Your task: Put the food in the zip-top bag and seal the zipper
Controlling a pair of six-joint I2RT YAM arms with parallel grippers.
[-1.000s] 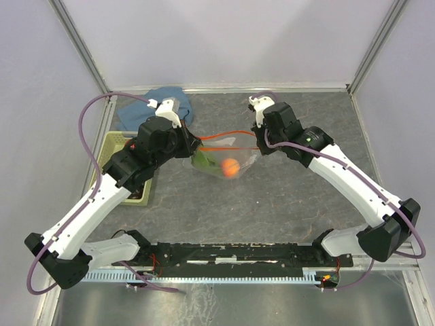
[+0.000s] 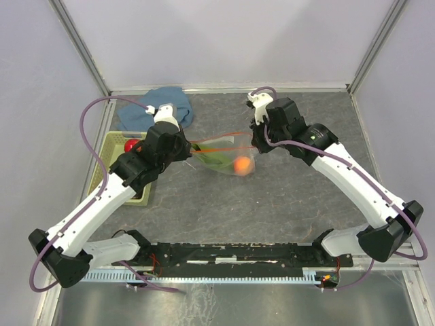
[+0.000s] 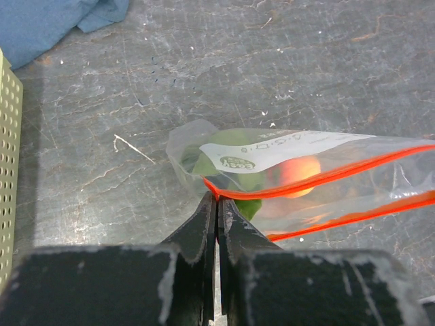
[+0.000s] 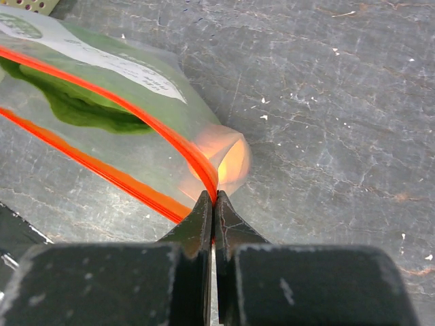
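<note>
A clear zip top bag with orange zipper strips is stretched between my two grippers. Its mouth gapes, the two orange strips standing apart. Inside lie a green vegetable on the left side and an orange round food towards the right. My left gripper is shut on the bag's corner at one end of the zipper. At the opposite zipper end, my right gripper is shut on the other bag corner, only thin film and zipper between its fingertips.
A yellow-green basket stands at the left, with a red item and other things in it, partly behind my left arm. Behind it lies a blue cloth. The grey table is clear in front and at right.
The arms drew apart, so the zipper strips are pulled straighter. The orange food has shifted right within the bag. Both grippers keep their bag corners.
</note>
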